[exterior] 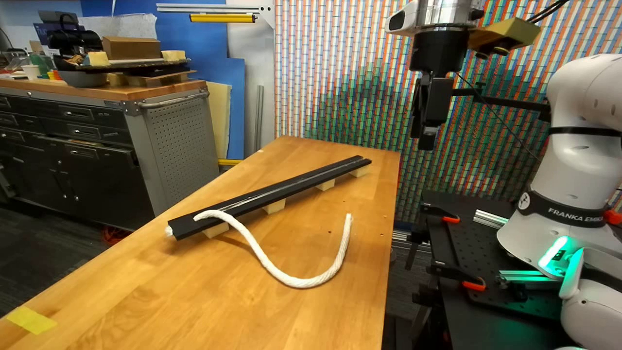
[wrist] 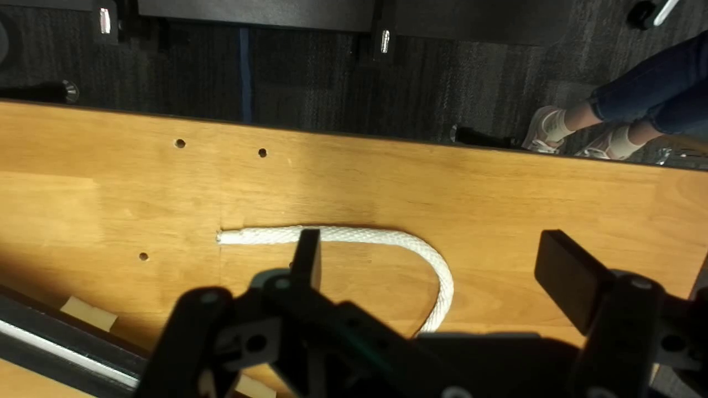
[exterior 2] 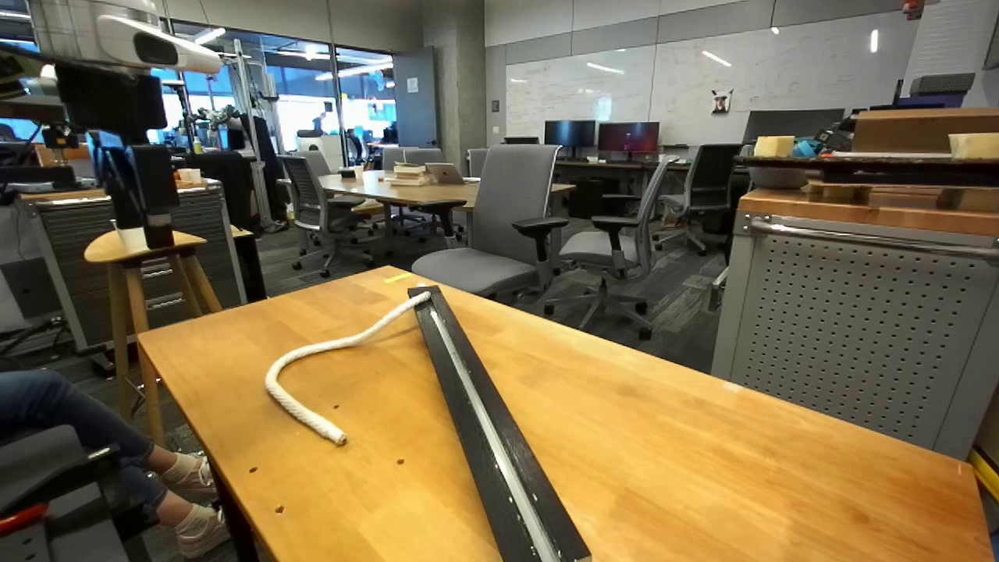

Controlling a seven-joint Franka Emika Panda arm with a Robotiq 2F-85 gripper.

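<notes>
A white braided rope (exterior: 297,282) lies in a curve on the wooden table. One end rests over the near left end of a long black channel (exterior: 274,190); the other end lies loose on the wood, toward the robot's side. A pale groove runs along the channel's top. High above the table edge, my gripper (exterior: 426,140) points down, well apart from the rope. In the wrist view its two fingers (wrist: 572,282) stand wide apart, with only table and rope (wrist: 371,235) seen far below between them. The gripper's body hides the rope's further stretch in that view.
Small pale blocks (exterior: 274,206) hold the channel off the table (exterior: 326,326). Yellow tape (exterior: 31,320) marks the table's near left. A person's legs (exterior 2: 103,431) are beside the table. Front and right parts of the tabletop are clear.
</notes>
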